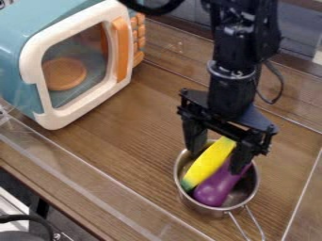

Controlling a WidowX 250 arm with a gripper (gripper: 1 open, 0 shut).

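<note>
My black gripper (224, 137) is lowered over a steel pot (189, 194) at the lower right, its fingers open on either side of the upper end of a yellow banana (204, 165). The banana lies in the pot beside a purple eggplant (217, 188). The gripper partly hides the pot's back rim and the upper ends of both items; contact with the banana cannot be made out.
A toy microwave (28, 42) with a light blue body and an orange disc inside stands at the upper left. The wooden counter (113, 141) is clear between it and the pot. The counter's front edge runs along the lower left.
</note>
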